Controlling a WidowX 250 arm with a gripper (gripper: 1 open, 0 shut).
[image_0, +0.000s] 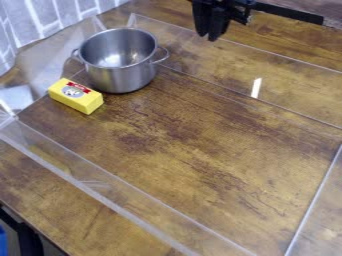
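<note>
My black gripper (211, 20) is at the top centre, above and to the right of a steel pot (118, 62) with two handles. It is dark and partly cut off by the frame's top, with nothing visible between its fingers; it looks shut. A yellow box (75, 96) with a red and white label lies in front of the pot, at the left.
Clear plastic barriers (120, 200) edge the wooden table (201, 150) on several sides. The middle and right of the table are clear, apart from a small white strip (255, 87) at the upper right.
</note>
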